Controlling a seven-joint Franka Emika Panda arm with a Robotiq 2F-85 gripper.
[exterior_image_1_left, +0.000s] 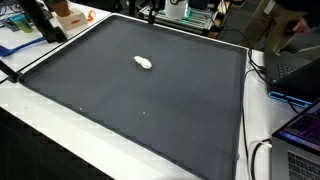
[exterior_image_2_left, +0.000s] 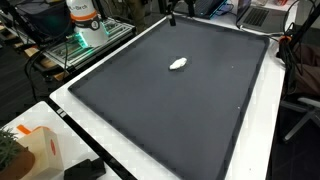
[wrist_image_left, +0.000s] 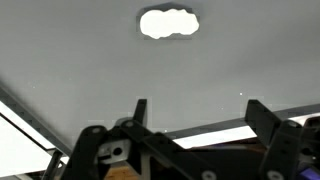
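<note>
A small white object with a lumpy outline (exterior_image_1_left: 143, 62) lies alone on the dark grey board, toward its far side. From the second exterior view the same white object (exterior_image_2_left: 178, 63) sits near the board's middle. In the wrist view the white object (wrist_image_left: 168, 23) shows near the top edge, well ahead of the fingertips. My gripper is open, its two black fingers wide apart with only bare board between them. It hangs above the board's edge, apart from the white object.
The grey board (exterior_image_1_left: 140, 105) is otherwise bare, with a white table edge (exterior_image_1_left: 90, 125) around it. Laptops (exterior_image_1_left: 300, 130) and cables stand along the right side. An orange and white robot part (exterior_image_2_left: 86, 22) is at the far left.
</note>
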